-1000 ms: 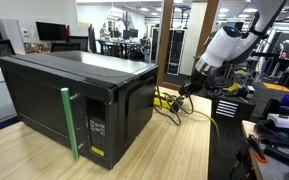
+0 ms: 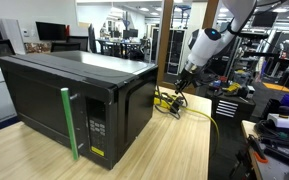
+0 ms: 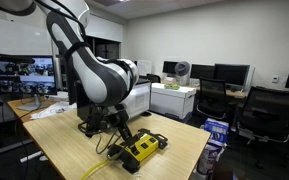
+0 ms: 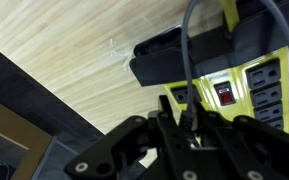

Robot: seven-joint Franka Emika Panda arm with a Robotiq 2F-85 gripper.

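A yellow power strip (image 4: 239, 105) with a red switch and black sockets shows in the wrist view, beside black plugs or adapters (image 4: 179, 55). It also lies on the wooden table in the second exterior view, as a yellow strip (image 3: 144, 148) with black plugs around it. Just over the strip, fingers down, is my gripper. A dark cable (image 4: 185, 45) runs down to its fingertips, and whether the fingers have hold of it is unclear. In the first exterior view, the gripper (image 2: 179, 93) is small and mixed in with the dark cords.
A black microwave (image 2: 89, 105) with a green strip on its door edge takes up the table's left half in the first exterior view. A yellow cord (image 3: 96, 167) trails across the wood. The tabletop (image 2: 174, 145) in front of the microwave is clear.
In the first exterior view, the white arm has moved left and leaned farther over the table, bringing its gripper closer to the cords. The microwave stands where it was.
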